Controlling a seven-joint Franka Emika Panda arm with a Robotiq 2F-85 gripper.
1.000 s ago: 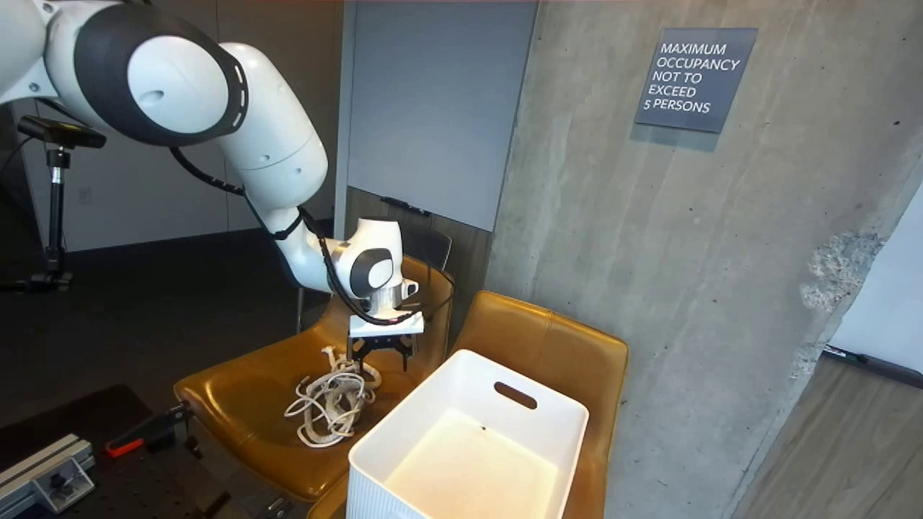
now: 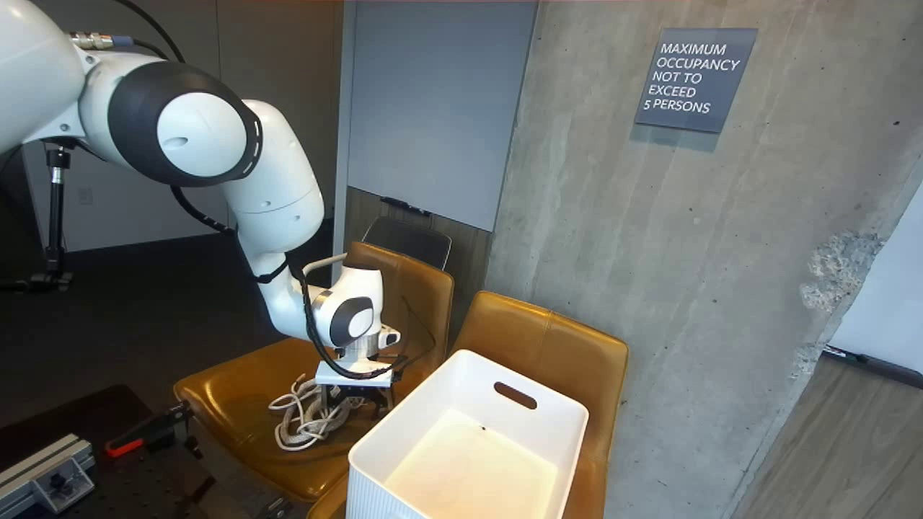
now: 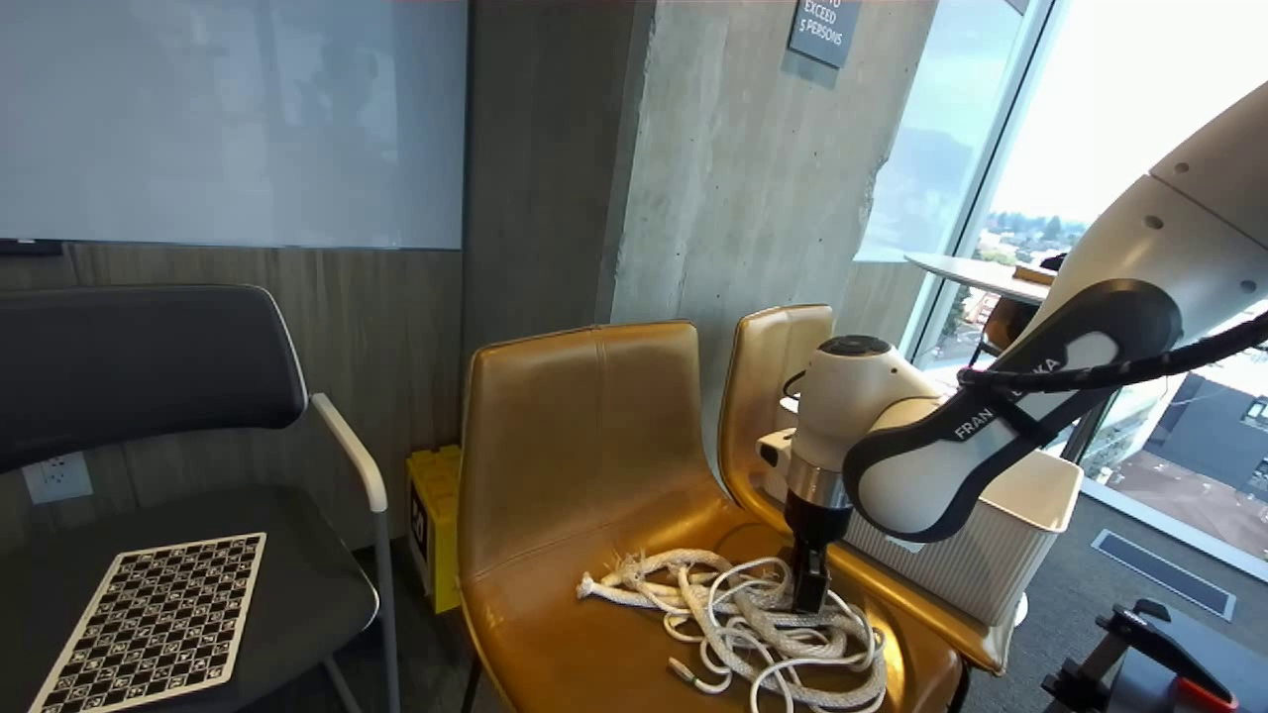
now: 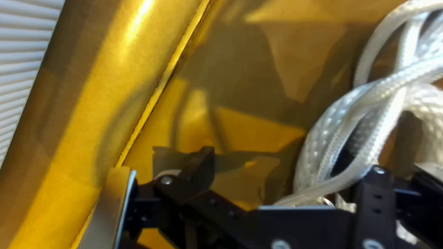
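Observation:
A tangled bundle of white rope [image 2: 304, 415] lies on the seat of the tan chair. My gripper [image 2: 356, 399] is down at the bundle's side nearer the bin. Seen from the second exterior view, the dark fingers [image 3: 811, 580] reach in among the loops of rope [image 3: 743, 618]. In the wrist view my gripper is open, with a wide gap between its fingers. Strands of the rope [image 4: 353, 178] cross beside the right finger, partly inside the gap. Bare seat shows by the left finger. Whether rope touches the fingers cannot be made out.
An empty white bin [image 2: 484, 432] stands on the second tan chair [image 2: 554, 337], right beside the gripper. The rope's chair has a raised backrest [image 3: 582, 452] behind it. Free seat [image 2: 251, 380] lies to the left of the rope in the first exterior view.
The arm has come down and to the left in the first exterior view, from above the seat to the rope. The rope bundle sits slightly further left and is shaped differently.

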